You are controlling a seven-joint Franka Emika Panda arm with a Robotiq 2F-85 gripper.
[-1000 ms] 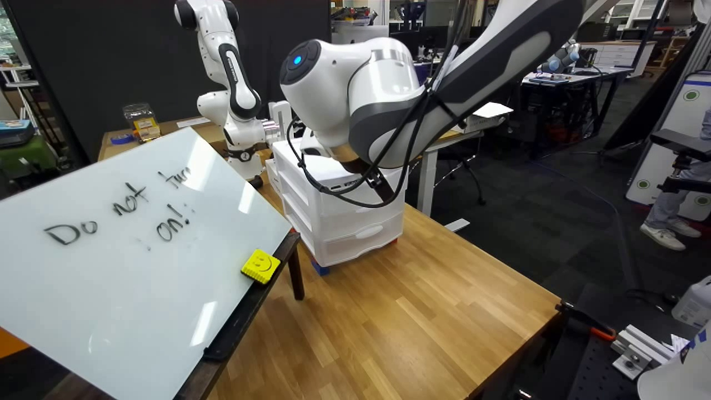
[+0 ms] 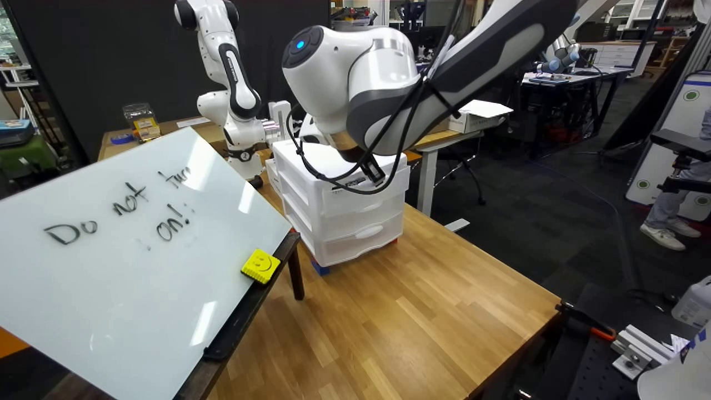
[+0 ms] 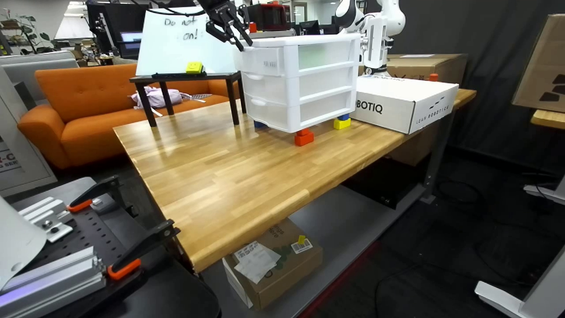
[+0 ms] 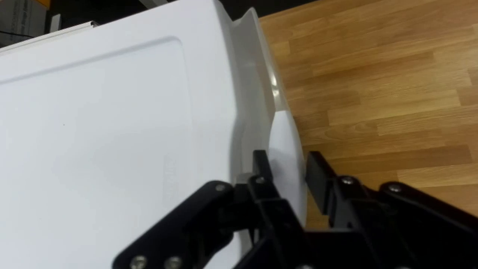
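Observation:
A white plastic drawer cabinet (image 2: 340,200) stands on the wooden table, seen from its front corner in exterior view 1. From above, the wrist view shows its flat top (image 4: 112,134) and the curved front of the top drawer (image 4: 284,139). My gripper is part open, with one finger on each side of that drawer front's upper edge. Daylight shows beside the outer finger (image 4: 317,172); firm contact cannot be judged. In exterior view 2 the dark gripper (image 3: 241,45) hangs at the cabinet's top front edge. Its fingertips are mostly hidden in exterior view 1.
A tilted whiteboard (image 2: 133,266) with a yellow eraser (image 2: 260,266) stands beside the cabinet. Coloured blocks, including a red one (image 3: 304,138), lie at the cabinet's base. A white Robotiq box (image 3: 402,100) sits behind. The table (image 2: 400,300) before the drawers is clear.
The arm's wrist and gripper have risen a little above the cabinet's front edge since a second ago. The cabinet, whiteboard and eraser look unmoved.

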